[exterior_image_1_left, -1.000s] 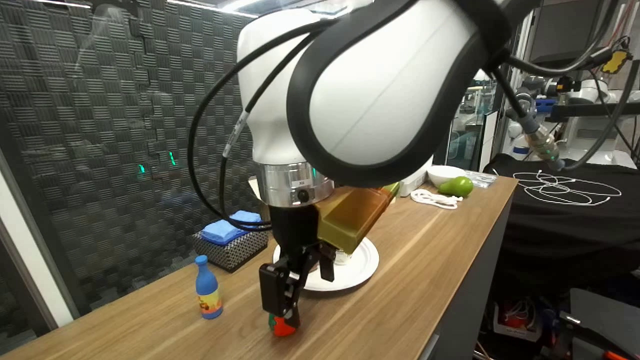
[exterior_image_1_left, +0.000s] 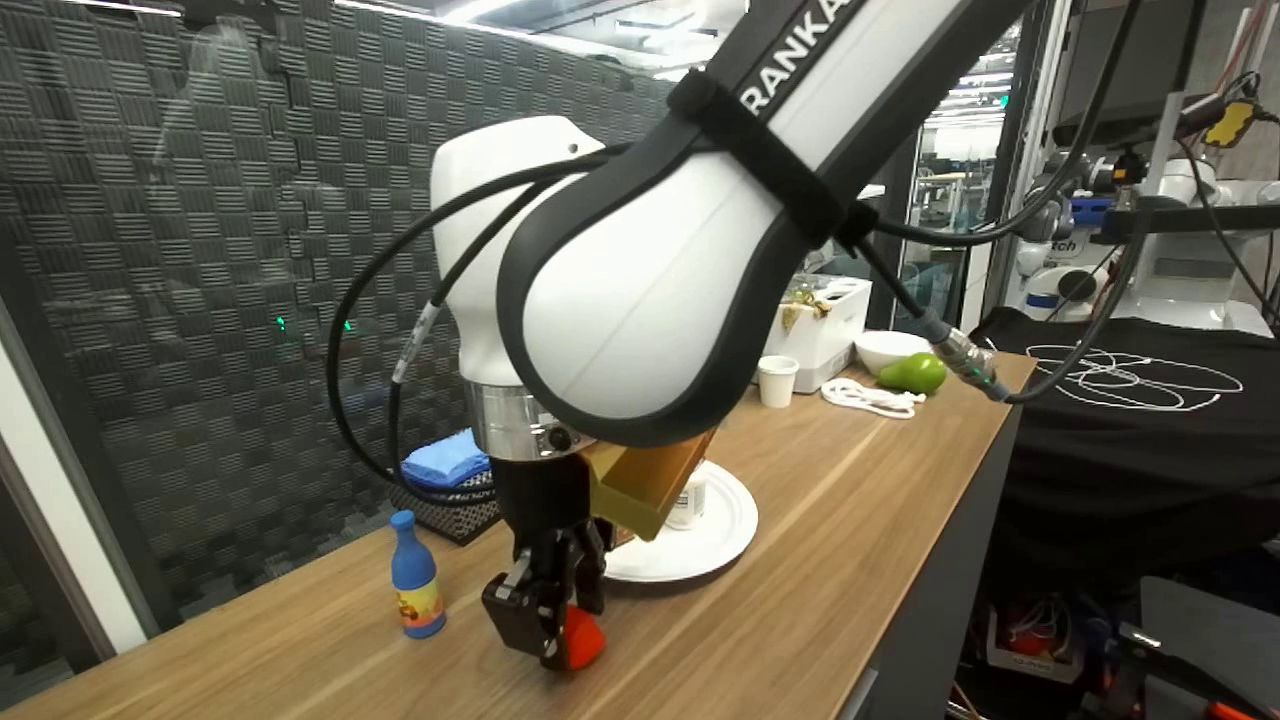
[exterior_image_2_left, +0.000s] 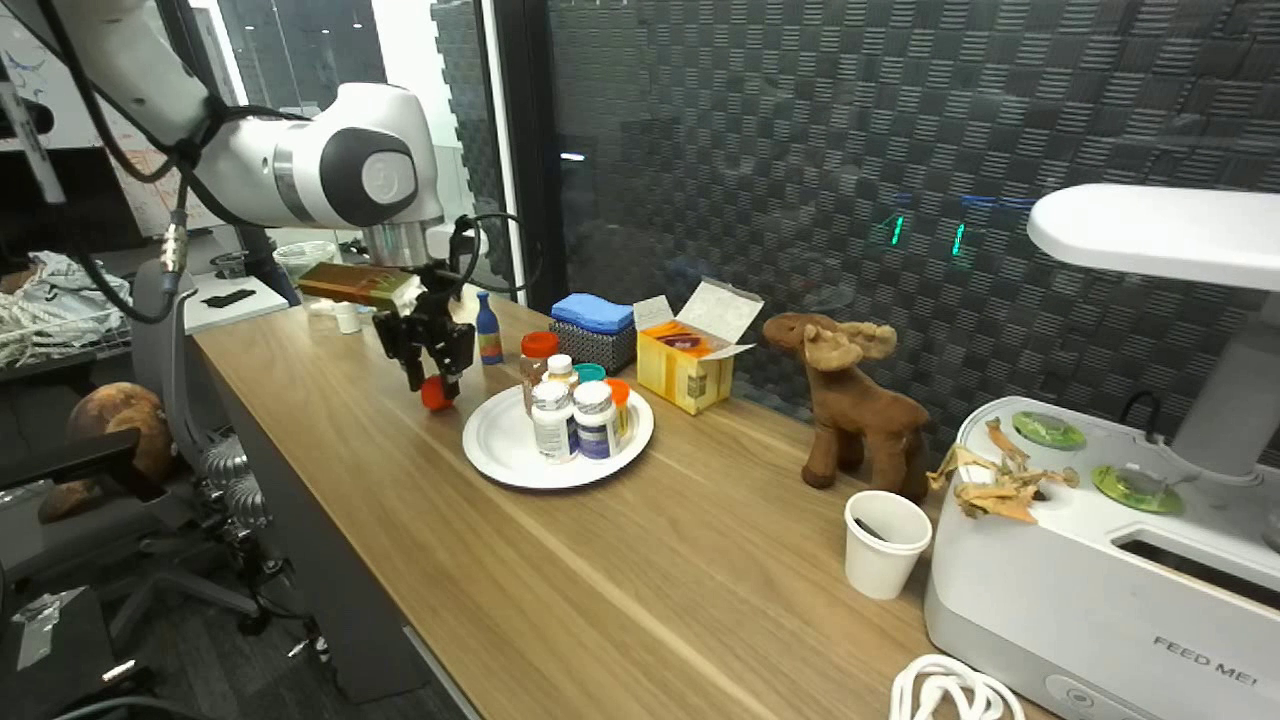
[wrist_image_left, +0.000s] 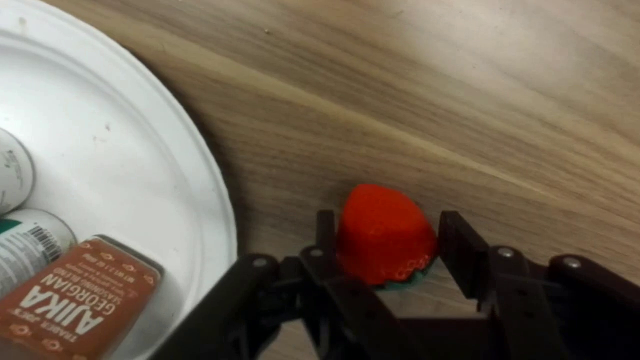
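Note:
A red object with a green edge (wrist_image_left: 384, 237), like a small strawberry, rests on the wooden table. My gripper is lowered around it, one finger on each side. The left finger lies close against the red surface and the right fingertip stands at its other side; whether both touch is hard to tell. The fingers are part open. In exterior view 1 the red object (exterior_image_1_left: 582, 638) shows below the gripper (exterior_image_1_left: 561, 618), partly hidden by a finger. Exterior view 2 has the red object (exterior_image_2_left: 435, 394) under the fingers too.
Beside the gripper a white plate (exterior_image_2_left: 498, 462) carries several bottles and a seasoning tin (wrist_image_left: 78, 300). A blue bottle (exterior_image_1_left: 415, 576) stands close by. Farther off are a yellow box (exterior_image_2_left: 684, 372), a brown plush moose (exterior_image_2_left: 858, 402) and a paper cup (exterior_image_2_left: 885, 546). The table's front is clear.
The arm has moved down and a little left in exterior view 1, bringing the fingers lower around the red object. The object shows more red and less green there than before.

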